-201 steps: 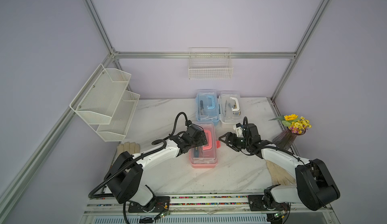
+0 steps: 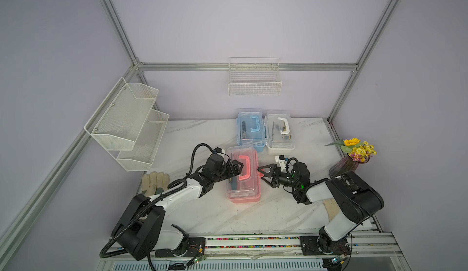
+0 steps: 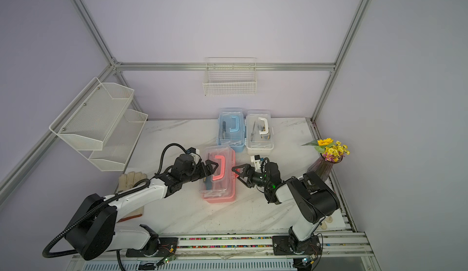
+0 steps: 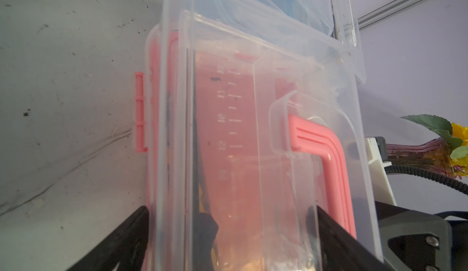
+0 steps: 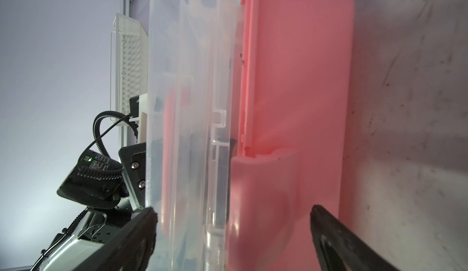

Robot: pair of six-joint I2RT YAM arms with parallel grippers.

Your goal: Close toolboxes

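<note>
The pink toolbox [image 2: 245, 198] stands in the middle of the table, its clear lid [image 4: 224, 41] lying over the base. A pink handle [image 4: 336, 183] lies flat in the lid. From the box's right side a pink latch [image 5: 263, 207] juts outward at the seam. My right gripper is open, one finger on either side of that latch's lower part. Over the lid's left side, my left gripper [image 2: 237, 167] is open, its fingers [image 4: 114, 244] spread across the left edge; contact cannot be told. Behind are a blue toolbox [image 2: 250, 142] and a white one [image 2: 279, 151], lids down.
A flower vase [image 2: 343, 166] stands at the right edge. Work gloves [image 2: 156, 180] lie at the left. A white mesh rack [image 2: 134, 119] hangs on the left wall. The front of the table is free.
The right gripper has moved left and slightly toward the front, up to the latch. My left gripper has shifted left across the lid. The pink box has slid slightly left.
</note>
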